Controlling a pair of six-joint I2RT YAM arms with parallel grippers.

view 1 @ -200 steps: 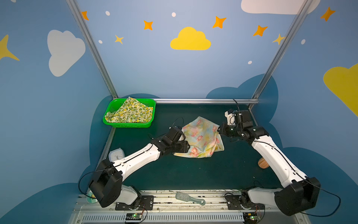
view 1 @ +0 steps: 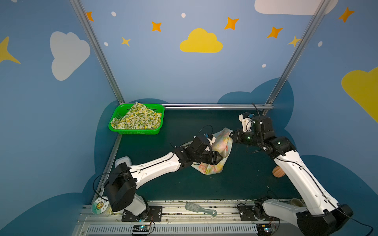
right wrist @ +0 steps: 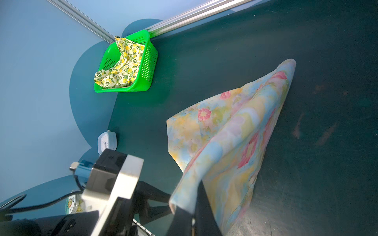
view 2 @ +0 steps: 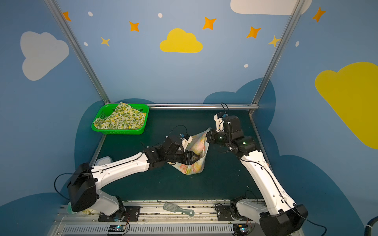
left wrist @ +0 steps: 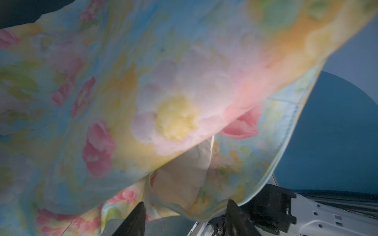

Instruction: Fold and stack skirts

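A pastel floral skirt (view 1: pixel 223 147) hangs partly lifted above the dark table, its lower part bunched on the surface. At its upper corner, my right gripper (view 1: pixel 232 136) is shut on the cloth; in the right wrist view the skirt (right wrist: pixel 232 153) drapes away from the fingers. My left gripper (view 1: pixel 220 158) is in front of the skirt's middle. In the left wrist view its fingers (left wrist: pixel 135 224) stand apart, with the skirt's looped hem (left wrist: pixel 196 215) passing between or just beyond them; contact cannot be told. Much of the view is filled by cloth.
A green basket (view 1: pixel 135 132) at the back left holds a lemon-print cloth (view 1: pixel 139 118). A grey brush (view 1: pixel 200 209) lies on the front rail. A brown object (view 1: pixel 278 171) sits right, near the right arm. Table room is free at back centre and in front.
My left gripper has moved right, toward the right gripper. The skirt, spread wider before, is now gathered and narrower. The right gripper has shifted only slightly and keeps its corner.
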